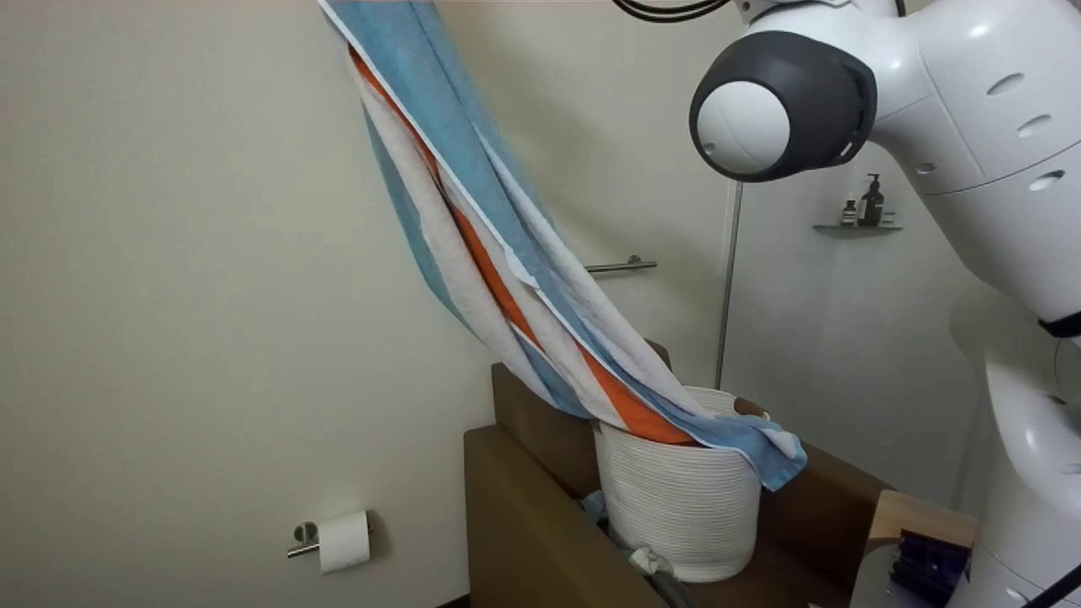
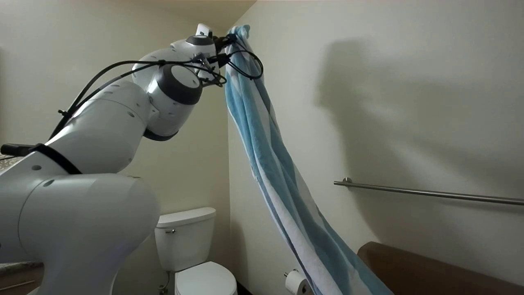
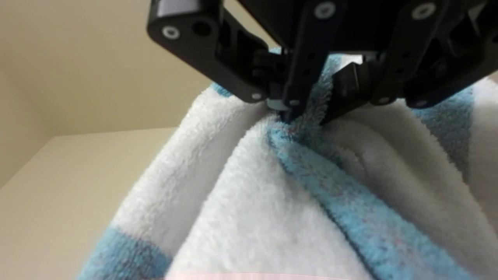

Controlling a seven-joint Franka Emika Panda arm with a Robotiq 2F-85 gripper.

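A long striped towel in blue, white and orange slopes down across exterior view 1. Its lower end lies over the rim of a white woven basket, with a blue corner draped outside on the right. High up in exterior view 2, my gripper is at the top of the towel. In the wrist view my gripper is shut on bunched towel cloth, which fans out below the fingers in white and blue folds. The gripper itself is out of sight in exterior view 1.
The basket stands on a brown armchair. A metal towel bar juts from the wall behind. A toilet paper roll hangs low on the wall, and a toilet stands in the corner. Black cables loop along the arm.
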